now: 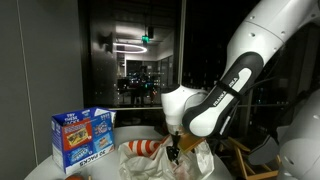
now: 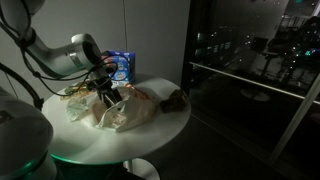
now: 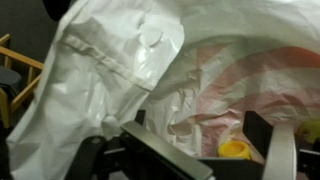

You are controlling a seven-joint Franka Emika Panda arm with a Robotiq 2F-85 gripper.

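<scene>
A white plastic bag (image 1: 140, 164) with orange-red stripes lies spread on the round table. My gripper is over the bag's opening, its black fingers (image 3: 260, 132) apart. In the wrist view, the bag's crumpled white wall (image 3: 95, 75) rises on the left and its striped side shows on the right. A small yellow round thing (image 3: 234, 150) is seen low, between and beyond the fingertips; whether it lies inside the bag is hard to tell. The arm hides part of the bag in exterior view 1.
A blue snack box (image 1: 84, 139) stands on the table (image 2: 172, 122) behind the bag. Something dark (image 2: 175, 101) lies near the table's far edge. The front of the table is clear. A wooden chair (image 1: 258, 158) stands beyond the table.
</scene>
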